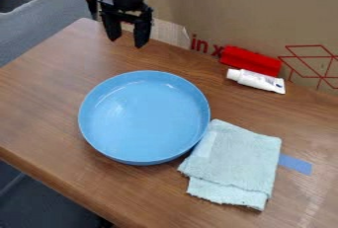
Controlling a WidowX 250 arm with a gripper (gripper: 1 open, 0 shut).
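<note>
The black gripper (126, 31) hangs open over the back left of the wooden table, above and behind the blue plate (142, 115), with nothing visible between its fingers. The plate sits empty near the middle. A folded pale blue cloth (231, 163) lies to its right, near the front. A red object (250, 60) rests at the back right against the cardboard, with a white tube (255, 81) just in front of it.
A cardboard panel (244, 15) closes off the back of the table (53, 94). A grey surface (34, 30) borders the left edge. The table's left part is bare. A blue tape strip (295, 163) lies beside the cloth.
</note>
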